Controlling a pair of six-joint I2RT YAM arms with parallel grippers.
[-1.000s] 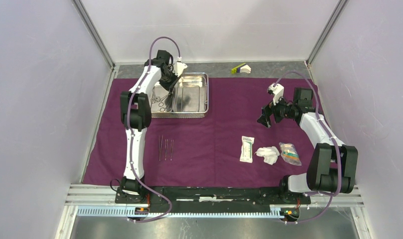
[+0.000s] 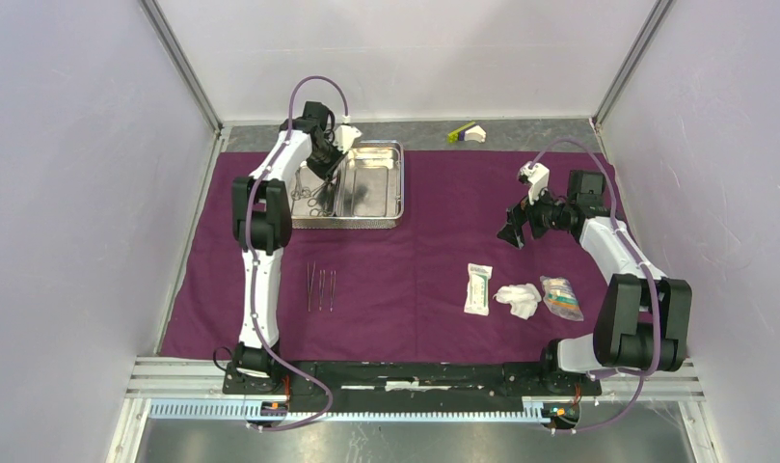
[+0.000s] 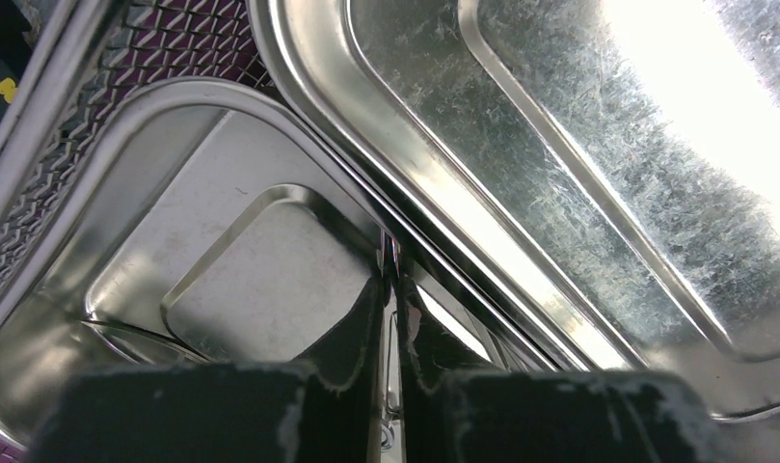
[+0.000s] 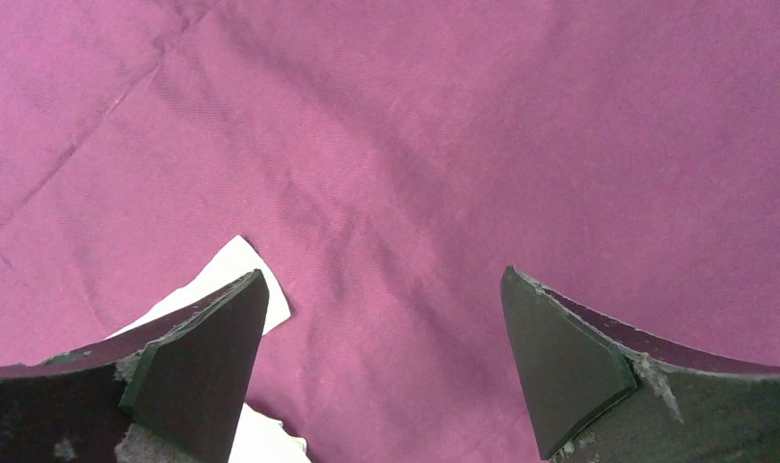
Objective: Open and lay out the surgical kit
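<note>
My left gripper [image 2: 332, 174] is down in the steel instrument tray [image 2: 397, 183]. In the left wrist view its fingertips [image 3: 395, 289] are close together at the dividing rim beside a slim shiny metal piece; whether they grip it is unclear. Scissor-like instruments [image 2: 313, 198] lie in the tray's left compartment. Several thin instruments [image 2: 321, 287] lie in a row on the purple cloth [image 2: 415, 251]. My right gripper [image 2: 511, 222] stands open above bare cloth at the right.
A white packet [image 2: 477, 289], crumpled white gauze [image 2: 517, 299] and a clear bag [image 2: 561, 297] lie at the lower right. A yellow-green object [image 2: 461, 132] sits beyond the cloth's back edge. The cloth's centre is clear.
In the top view my left arm's wrist has shifted very slightly toward the front. The right arm and the items on the cloth are unchanged.
</note>
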